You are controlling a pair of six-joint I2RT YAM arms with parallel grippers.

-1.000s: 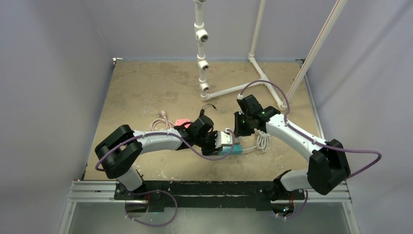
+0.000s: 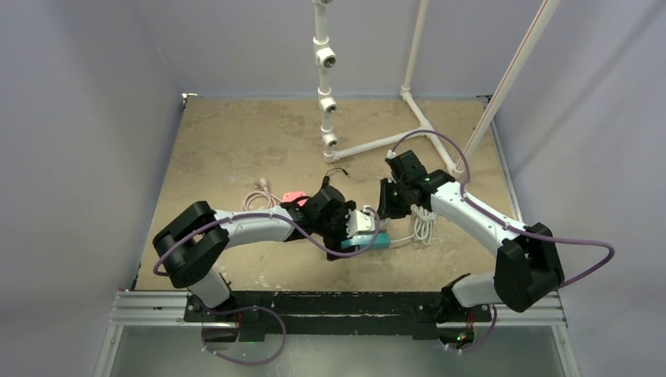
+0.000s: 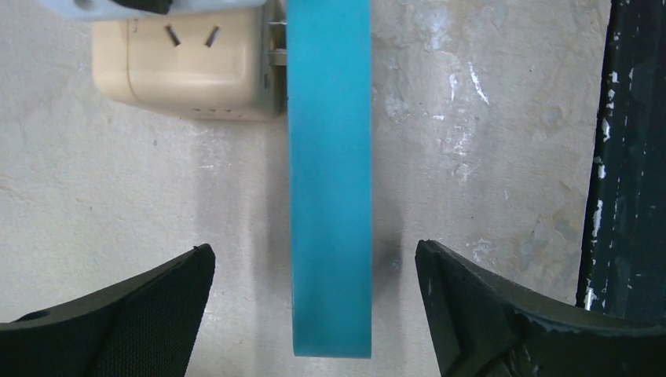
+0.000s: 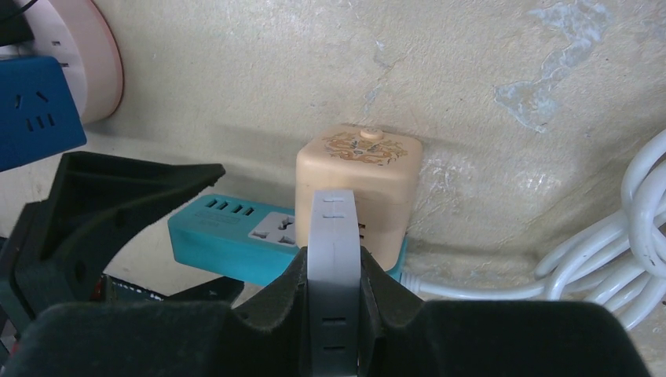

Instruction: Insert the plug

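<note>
A teal power strip [image 2: 374,242] lies near the front middle, its white cord leading right. In the left wrist view it [image 3: 330,236] runs between the parted fingers of my open left gripper. A beige plug block sits at its side with pins partly visible at the strip; in the right wrist view this block [image 4: 369,165] lies against the socket strip [image 4: 196,232]. My right gripper is shut on a light grey bar-like piece [image 4: 334,216] over the beige block; what that piece joins is unclear.
A pink round socket [image 4: 94,71] with a blue block [image 4: 39,110] lies at upper left. A coiled white cable [image 4: 644,196] lies at right. A white pipe frame [image 2: 369,144] stands behind; the back left of the table is clear.
The left gripper looks slightly more spread or shifted in the top view. The right arm has moved very slightly to the right.
</note>
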